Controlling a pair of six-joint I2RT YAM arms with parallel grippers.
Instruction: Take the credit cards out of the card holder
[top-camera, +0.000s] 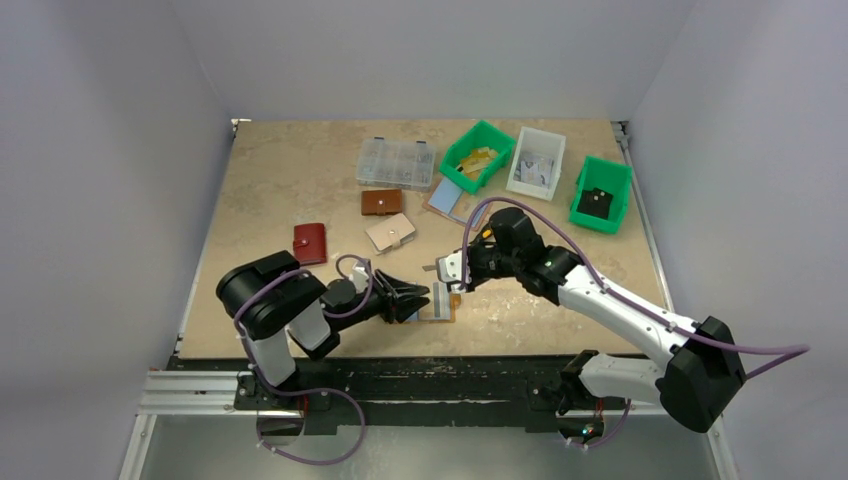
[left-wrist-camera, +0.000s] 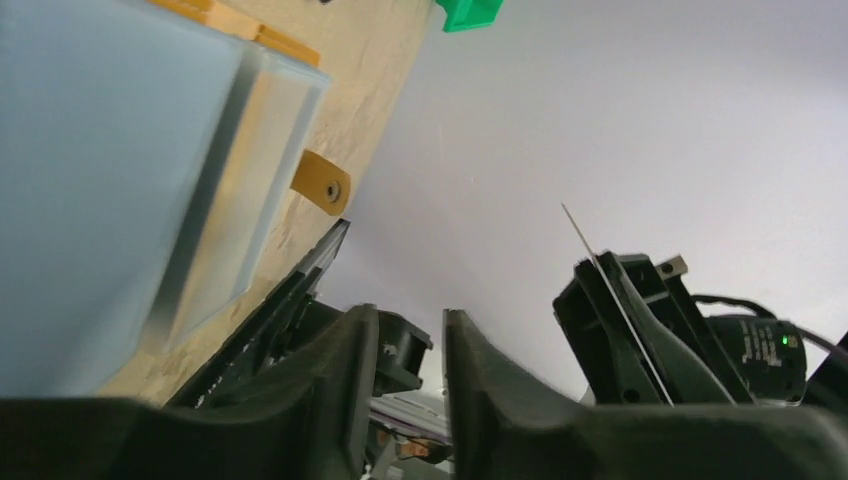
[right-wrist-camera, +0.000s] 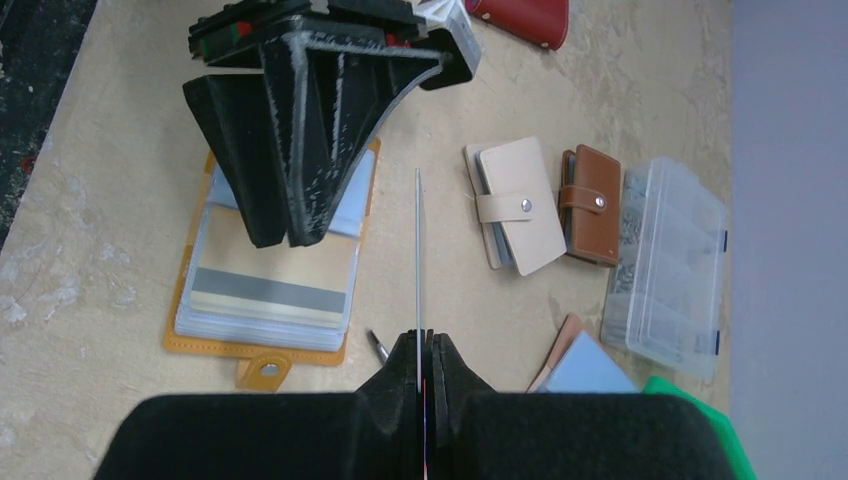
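Note:
An open tan card holder with clear sleeves lies near the front centre, its strap tab visible in the right wrist view. A pale blue card, a beige one and a grey stripe show in its sleeves. My left gripper is low over the holder's left part, fingers part open; in the left wrist view the blue surface fills the left side. My right gripper is shut just above and right of the holder, a thin card held edge-on at its tips, nothing else visible between them.
Red, brown and cream wallets lie behind. A clear organizer, two green bins, a white bin and another open holder stand farther back. The table's front right is clear.

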